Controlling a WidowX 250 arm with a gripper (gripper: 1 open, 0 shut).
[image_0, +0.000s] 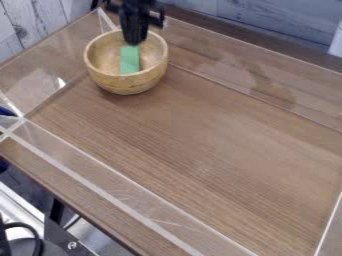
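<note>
A wooden bowl (114, 81) sits at the upper left of the wooden table. Inside it a green object (130, 60) lies in the middle. Above the bowl, at the top of the view, is my dark gripper (134, 30), blurred, with nothing visible held; whether its fingers are open or shut cannot be made out.
The middle and right of the table are clear. A clear plastic strip crosses the lower left, and a dark cable (19, 230) lies at the bottom left corner. Walls edge the top corners.
</note>
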